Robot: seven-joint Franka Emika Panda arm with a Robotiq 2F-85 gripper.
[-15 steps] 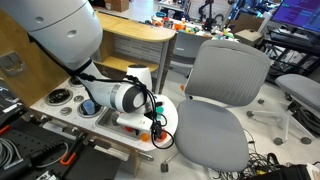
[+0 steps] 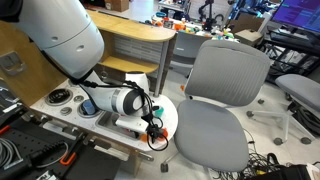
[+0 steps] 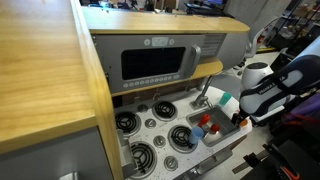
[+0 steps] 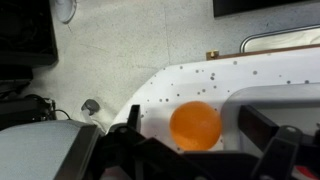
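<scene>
An orange ball-like object rests on the speckled white counter in the wrist view, beside the sink's rim. My gripper is open, its dark fingers standing left and right of the orange object with gaps between. In exterior view 2 the same small orange spot shows close under the arm at the counter's right end. The arm hides much of this area in exterior view 1.
A sink with red items lies left of the arm in exterior view 2. Nearby are a blue cup, a green object and stove burners. A grey chair stands close to the counter's end.
The arm's hand has moved down, now covering more of the orange spot that showed there earlier.
</scene>
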